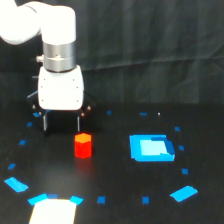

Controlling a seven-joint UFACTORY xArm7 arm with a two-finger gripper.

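A small red cube with an orange top rests on the black surface, left of centre. My gripper hangs pointing down, behind and slightly left of the cube in the camera view. Its two dark fingers stand wide apart, with nothing between them. The cube appears below the gripper's right finger in the picture; whether they touch is hard to tell, but the cube seems free.
To the right lies a blue square with a white middle. Several small blue marks are scattered over the dark surface, with larger blue strips nearer the front. A cream square lies at the front edge. Dark curtain behind.
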